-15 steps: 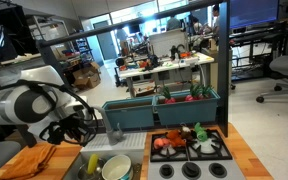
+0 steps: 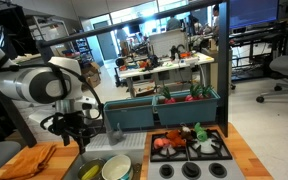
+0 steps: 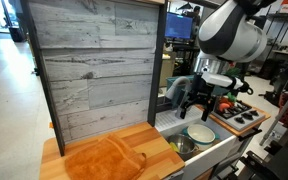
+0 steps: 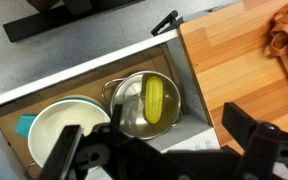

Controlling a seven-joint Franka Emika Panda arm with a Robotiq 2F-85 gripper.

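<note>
My gripper stands open above a metal pot [image 4: 131, 127], with its dark fingers apart and nothing held between them. Inside the pot lies a long yellow object [image 4: 153, 100], close to the far wall. Exterior view 1 has the gripper [image 2: 74, 132] at the left, over the pot's side of the sink. From the other side, the gripper [image 3: 194, 110] shows higher than the pot [image 3: 184, 146].
A white bowl [image 4: 62, 134] sits beside the pot in the sink. An orange cloth [image 3: 104, 160] lies on the wooden counter [image 3: 160, 144]. Right of the sink is a stove [image 2: 191, 169] with colourful items on it; a blue-green bin [image 2: 186, 109] stands behind.
The arm has risen slightly and its white body stands more upright than a second ago. The yellow object now shows lower in the pot. Bowl, stove and bin look unmoved.
</note>
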